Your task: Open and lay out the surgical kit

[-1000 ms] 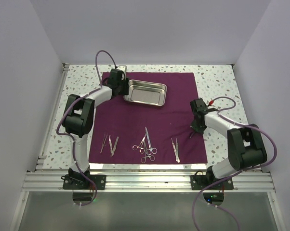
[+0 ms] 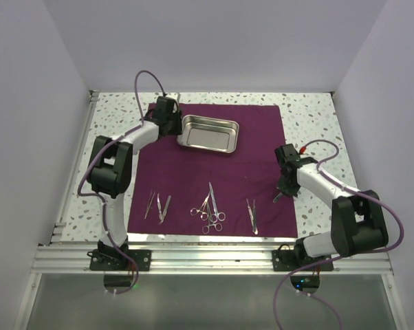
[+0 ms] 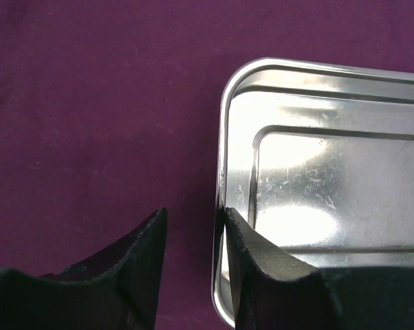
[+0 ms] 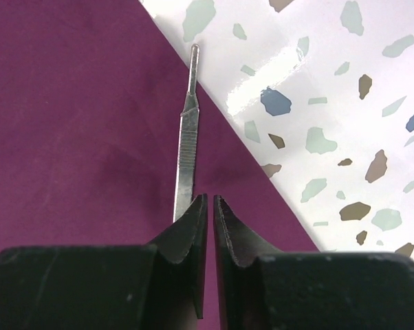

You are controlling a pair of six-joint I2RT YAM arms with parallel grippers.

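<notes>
A shiny metal tray (image 2: 208, 135) lies on the purple cloth (image 2: 224, 172) at the back. My left gripper is open at the tray's left end; in the left wrist view one finger overlaps the tray rim (image 3: 222, 158) and the other is over bare cloth. I cannot tell whether that finger touches the rim. A silver scalpel handle (image 4: 186, 148) rests near the cloth's right edge, its lower end by the left fingertip. My right gripper is just slightly open, with nothing between its fingers. Scissor-like clamps (image 2: 210, 214) lie at the front middle.
Thin instruments (image 2: 158, 206) lie front left on the cloth, and a pair (image 2: 252, 216) lies front right. The speckled table (image 2: 317, 117) borders the cloth. Middle cloth between tray and tools is clear.
My right gripper has shifted slightly right and toward the front, and more of the scalpel handle shows beside it. The cloth has crept slightly right. My left arm has barely moved.
</notes>
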